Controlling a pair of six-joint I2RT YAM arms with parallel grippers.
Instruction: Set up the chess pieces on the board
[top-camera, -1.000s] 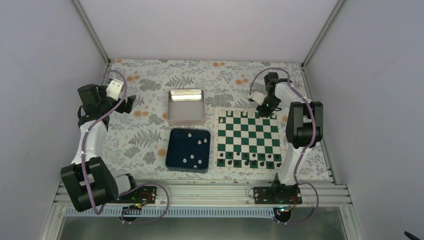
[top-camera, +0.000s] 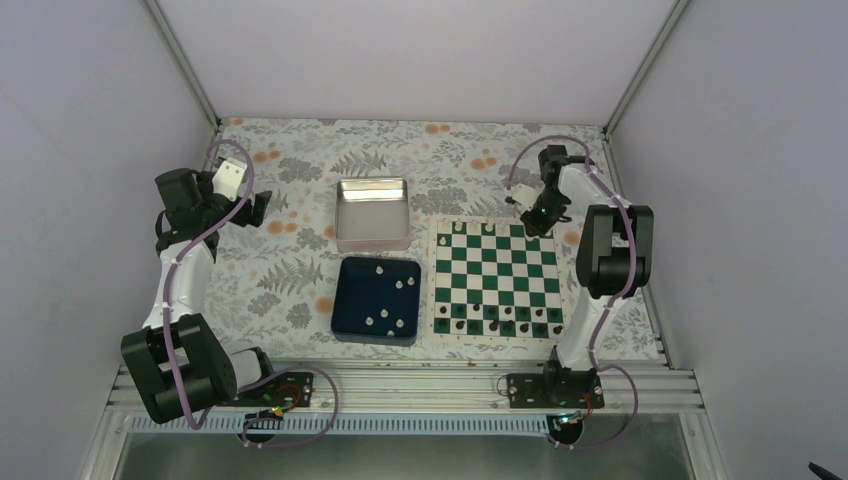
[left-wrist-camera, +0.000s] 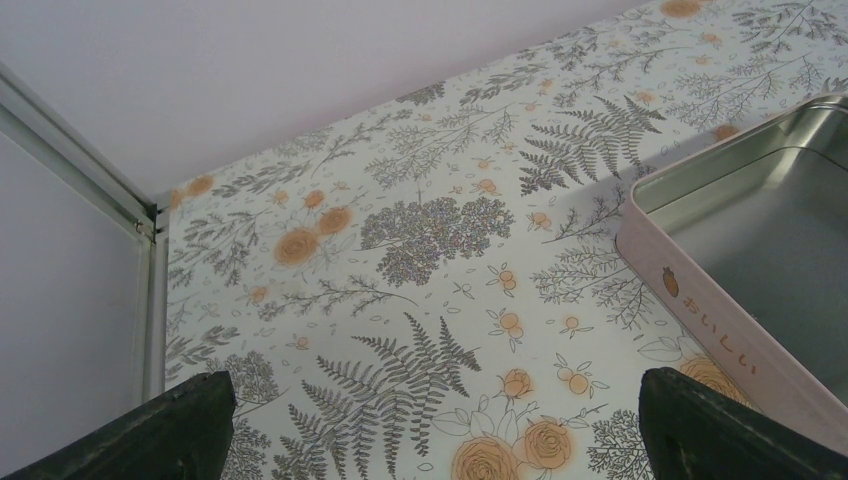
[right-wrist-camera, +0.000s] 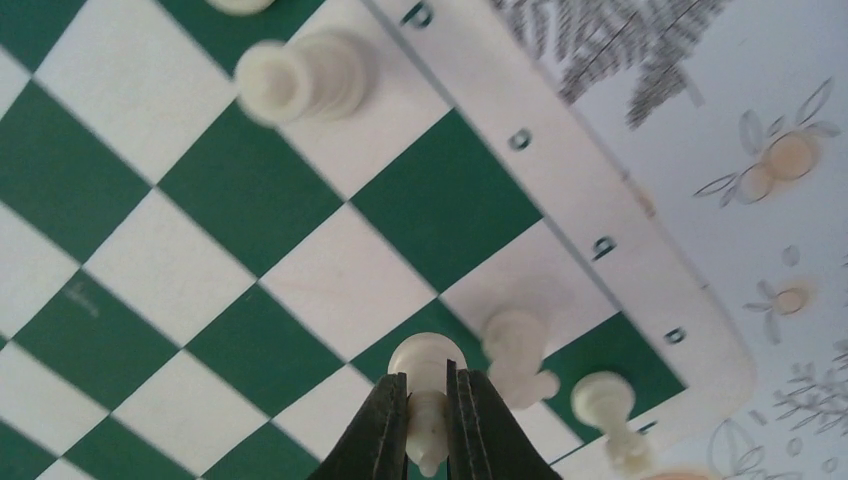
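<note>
The green-and-white chessboard (top-camera: 496, 270) lies right of the table's middle. My right gripper is over its far right corner, shut on a small white chess piece (right-wrist-camera: 427, 352). That piece's round base is over a green square; I cannot tell whether it touches. Beside it are another white piece (right-wrist-camera: 516, 345) and one (right-wrist-camera: 603, 400) in the corner. A taller white piece (right-wrist-camera: 320, 75) stands farther along the edge. Dark pieces (top-camera: 476, 322) fill the near rows. At far left, my left gripper is open and empty.
A dark blue tray (top-camera: 345, 300) left of the board holds several loose white pieces (top-camera: 399, 284). Behind it stands an empty metallic tray (top-camera: 372, 215). Between the left arm and the trays, the patterned tablecloth (top-camera: 290, 250) is clear. The board's middle is bare.
My right gripper has shifted slightly rightward along the board's far edge over the last second. The left arm and the trays stay where they were.
</note>
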